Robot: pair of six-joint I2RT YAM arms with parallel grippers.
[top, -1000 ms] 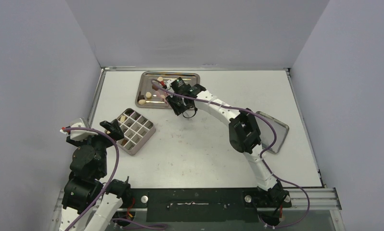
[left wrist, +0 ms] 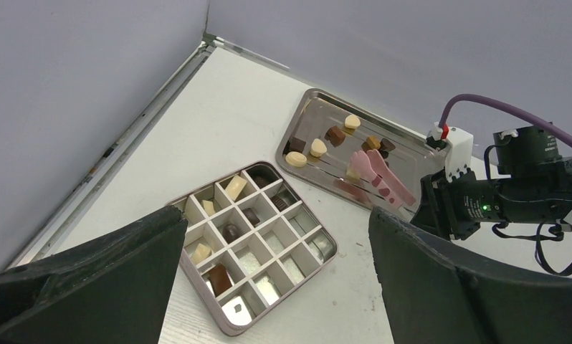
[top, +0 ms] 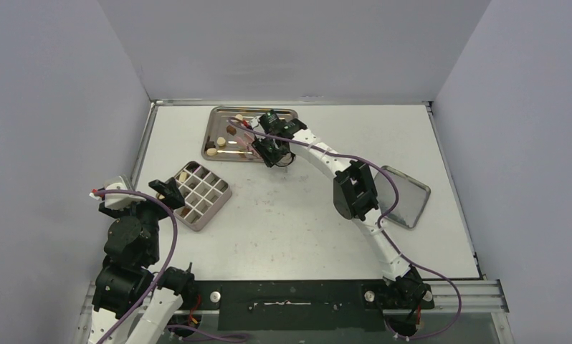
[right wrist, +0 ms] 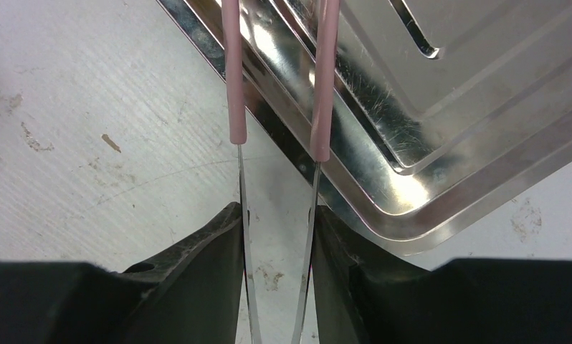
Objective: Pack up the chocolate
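Chocolates, cream ones and brown ones, lie on a steel tray at the back. A grey compartment box below it holds chocolates in several cells. My left gripper is open at the left, facing the box and tray. My right gripper is over the tray, its fingers part open round thin metal tongs with pink tips; the tips are apart over the inside of the tray, by a cream chocolate.
An empty metal tray lies at the right. The middle of the white table is clear. Walls close in the sides and back.
My right gripper and arm have shifted slightly toward the back and right over the tray since a second ago. The left arm has not moved.
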